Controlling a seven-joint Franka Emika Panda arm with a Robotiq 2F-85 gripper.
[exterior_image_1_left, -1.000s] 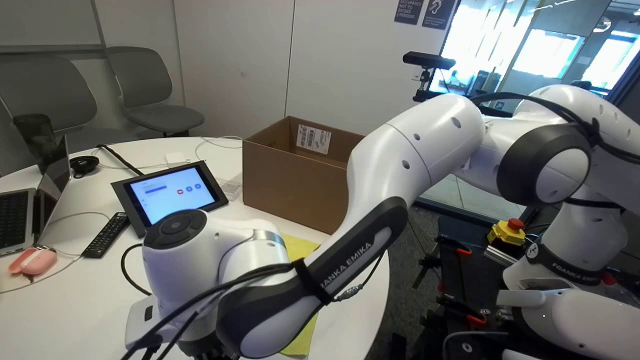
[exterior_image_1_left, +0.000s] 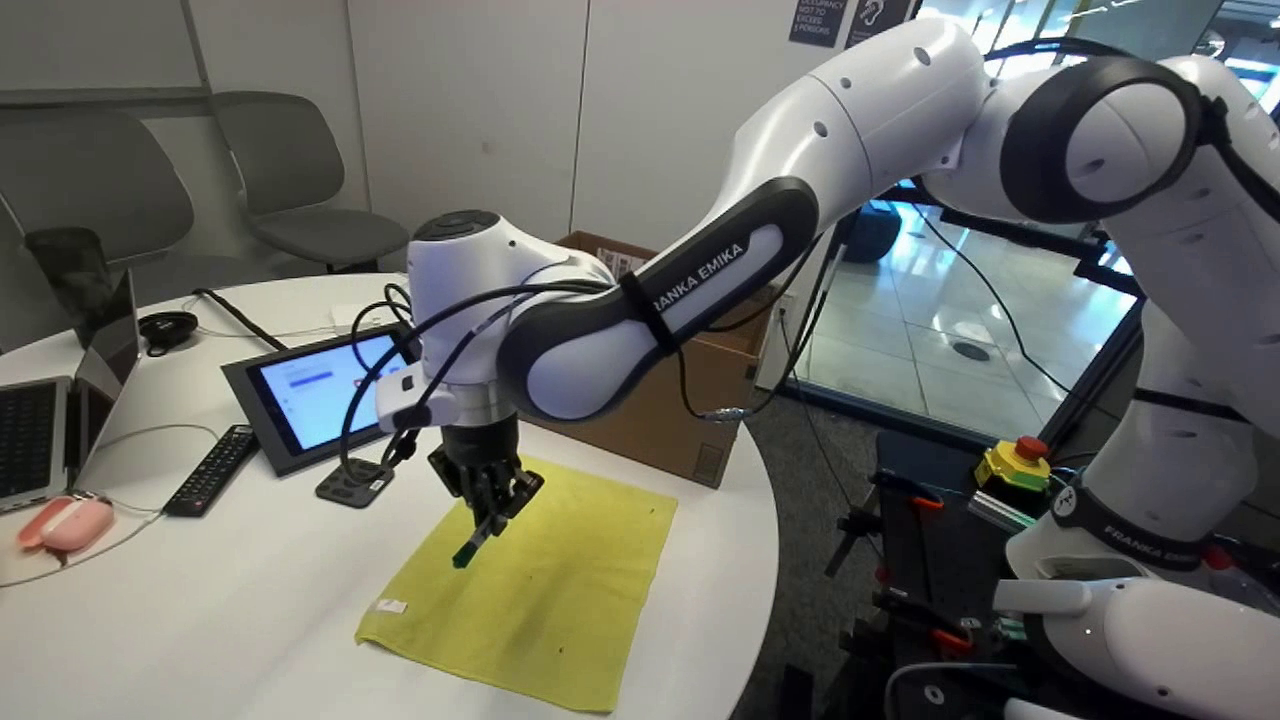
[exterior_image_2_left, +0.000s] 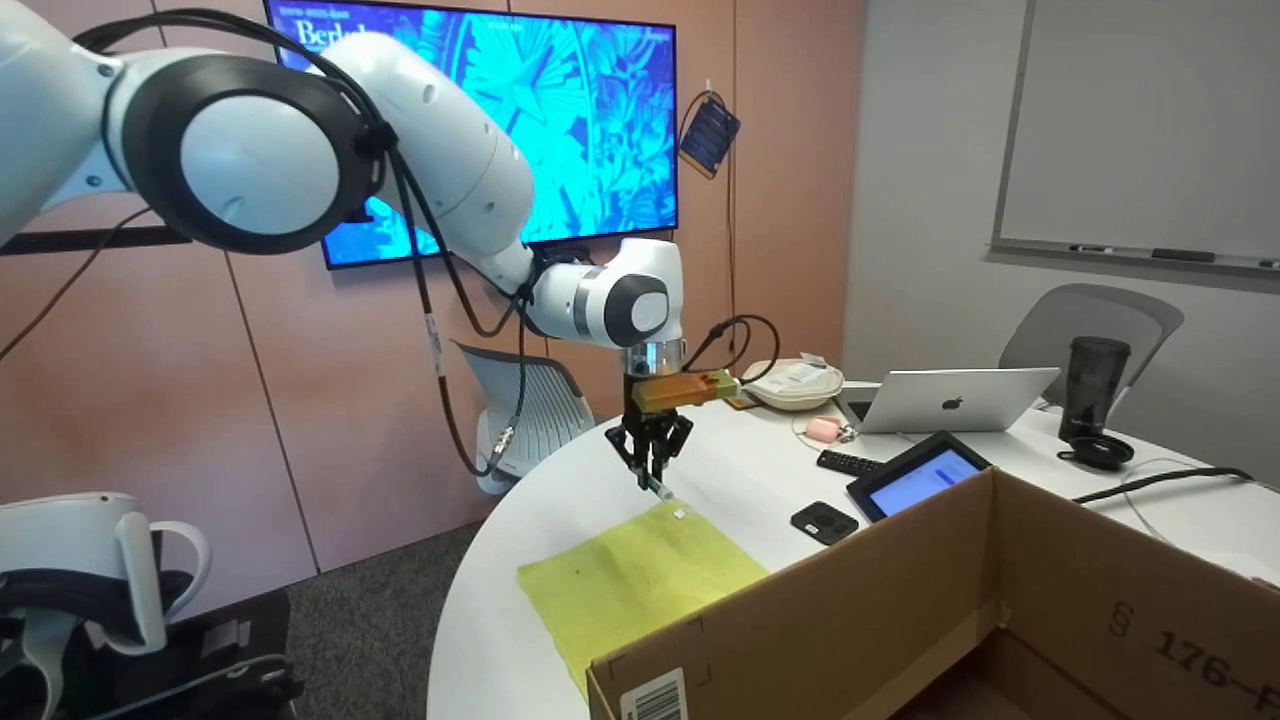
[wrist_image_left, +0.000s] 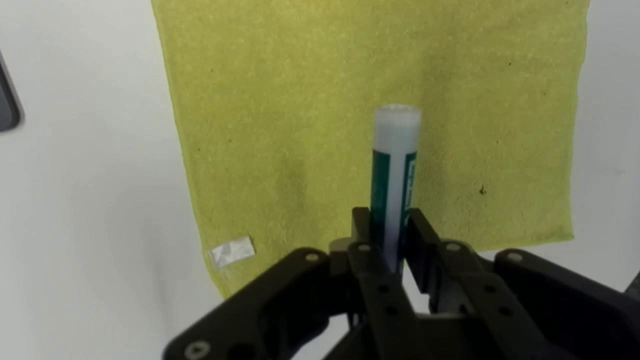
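Note:
Between the fingers of my gripper is a white and green marker (wrist_image_left: 394, 174), gripped near one end, its white tip pointing away from the fingers in the wrist view. Beneath it, the yellow cloth (wrist_image_left: 288, 102) lies flat on the table with a small white tag at one corner. In exterior view 1 the gripper (exterior_image_1_left: 486, 528) hangs over the cloth (exterior_image_1_left: 552, 600), and the marker (exterior_image_1_left: 471, 547) slants downward. Exterior view 2 has the gripper (exterior_image_2_left: 655, 482) near the tagged corner; whether the marker touches the cloth cannot be judged there.
An open cardboard box (exterior_image_1_left: 654, 420) stands behind the cloth. Left of the cloth are a small dark device (exterior_image_1_left: 355, 484), a tablet (exterior_image_1_left: 330, 384), a remote (exterior_image_1_left: 212, 470), a pink case (exterior_image_1_left: 68, 524) and a laptop (exterior_image_1_left: 36, 432). The table's front left is bare.
The arm has risen and swung toward the box, from low at the table's front to above the cloth. The cloth, largely covered before, shows now, as do the gripper and marker.

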